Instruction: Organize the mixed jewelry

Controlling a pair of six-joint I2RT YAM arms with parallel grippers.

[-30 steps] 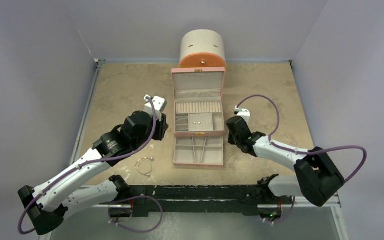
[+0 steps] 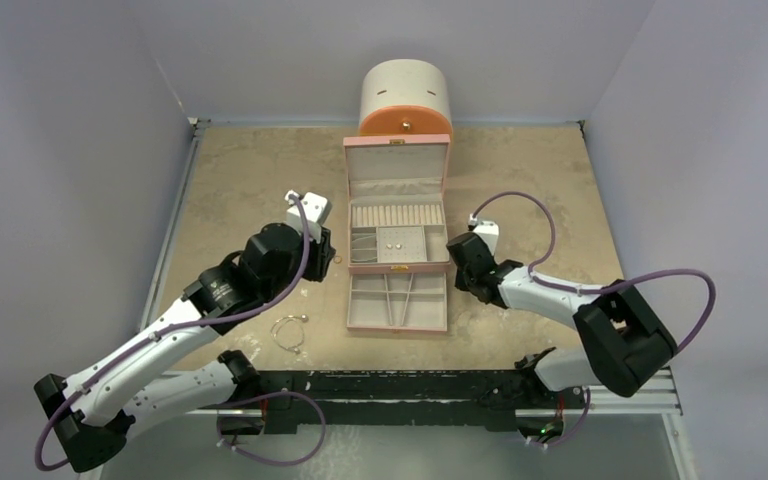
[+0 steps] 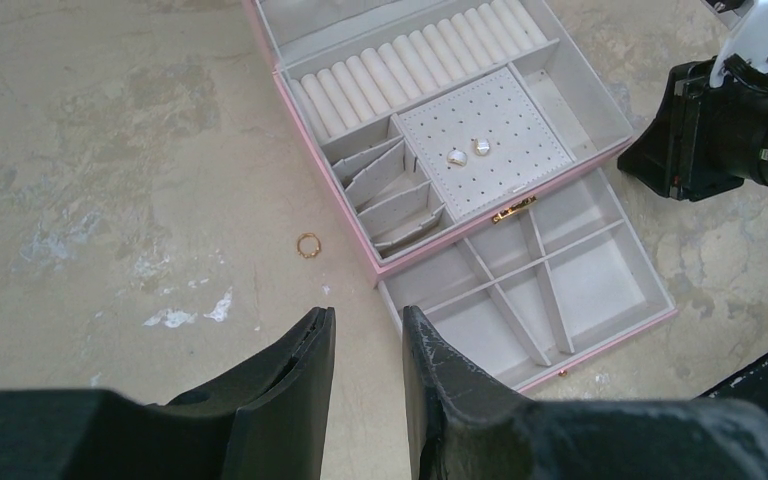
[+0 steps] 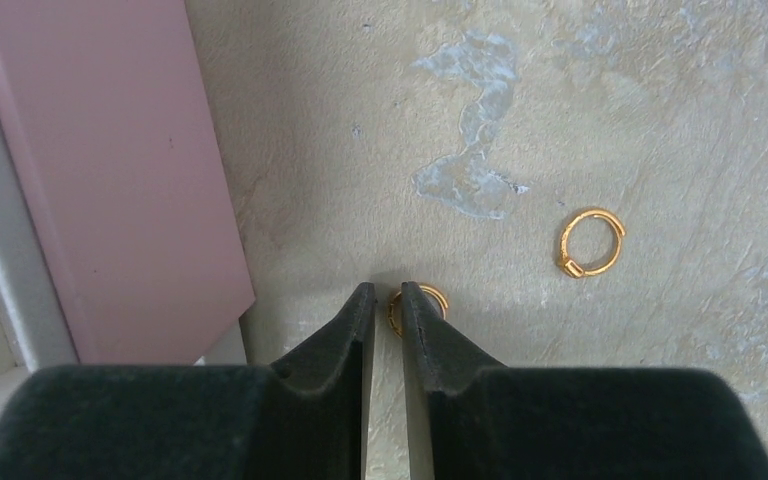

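Observation:
The pink jewelry box [image 2: 397,267] stands with its lid up and lower drawer [image 2: 397,325] pulled out. Two small earrings sit on its white pad [image 3: 485,120]. Beside the box's right side, my right gripper is narrowly open, low over a gold ring [image 4: 440,297]. One finger covers part of that ring, and another part shows in the gap. A second gold ring [image 4: 566,243] lies apart to the right. My left gripper hangs open and empty left of the box. Another gold ring [image 3: 308,245] rests on the table near the box.
A bracelet or necklace loop [image 2: 288,333] lies at the front left of the table. Behind the box stands a white and orange container [image 2: 405,90]. A tiny red-gold piece [image 3: 563,373] is by the drawer's front edge. The back corners are clear.
My right arm has shifted slightly left, bringing its gripper a little nearer the box. My left arm has barely moved. The box and loose jewelry look unchanged in the top view.

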